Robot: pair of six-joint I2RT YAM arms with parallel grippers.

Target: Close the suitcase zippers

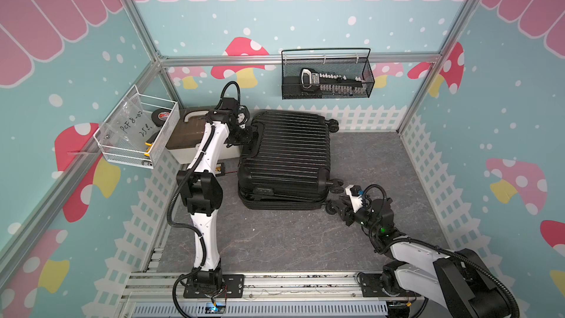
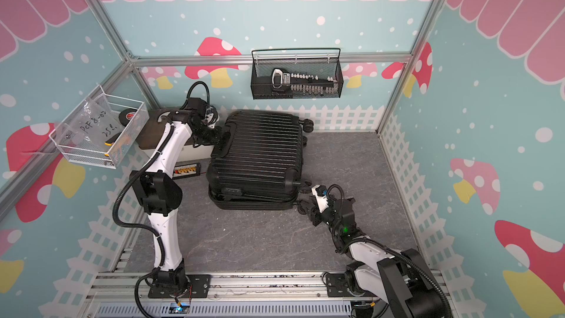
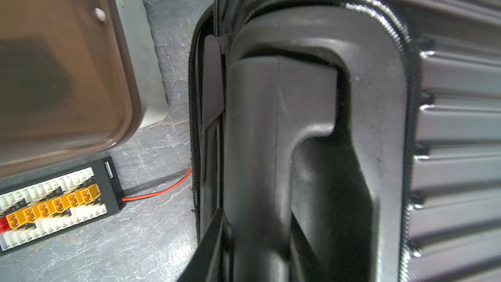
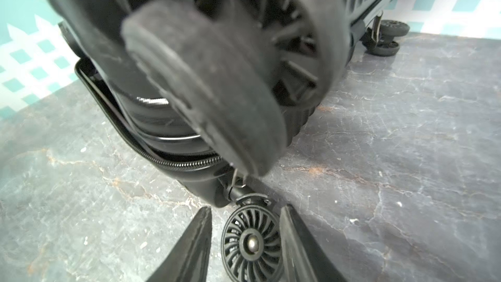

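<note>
A black ribbed suitcase [image 1: 288, 147] lies flat on the floor, its upper shell not meeting the lower half along the near side. In the right wrist view an unzipped zipper edge [image 4: 180, 165] curves round the lower shell; no slider can be made out. My left gripper is shut on the suitcase's side handle [image 3: 258, 167]. At the near right corner stands my right gripper, fingers apart, with a lower caster wheel [image 4: 251, 244] showing between its fingers. Whether they touch the wheel I cannot tell.
An upper caster wheel [image 4: 208, 83] hangs close in front of the right wrist camera. Left of the suitcase are a brown-lidded box [image 3: 57, 62] and a connector board [image 3: 57, 198] with a red wire. Floor is free in front and to the right.
</note>
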